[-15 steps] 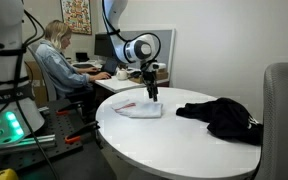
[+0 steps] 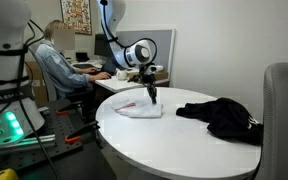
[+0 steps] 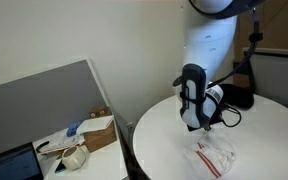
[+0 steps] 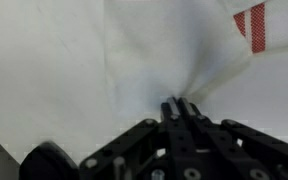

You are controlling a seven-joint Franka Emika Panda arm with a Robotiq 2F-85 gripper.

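Observation:
A white cloth with red stripes (image 2: 136,107) lies partly crumpled on the round white table. My gripper (image 2: 153,100) points down at the cloth's right-hand edge in exterior view 1. In the wrist view the fingertips of the gripper are close together, right at a fold of the white cloth (image 4: 149,45). Whether any fabric is pinched between them does not show clearly. From the other side, the cloth (image 3: 212,157) is crumpled in front of the gripper (image 3: 206,128), its red stripes facing away from the arm.
A black cloth (image 2: 220,117) lies heaped on the table's right side. A grey chair (image 2: 284,120) stands at the right edge. A person sits at a desk behind, at left. The table's front (image 2: 174,150) is bare.
The arm's upper part and wrist have shifted slightly left and down in exterior view 1, while the fingertips stay near the same cloth edge. The cloth looks the same.

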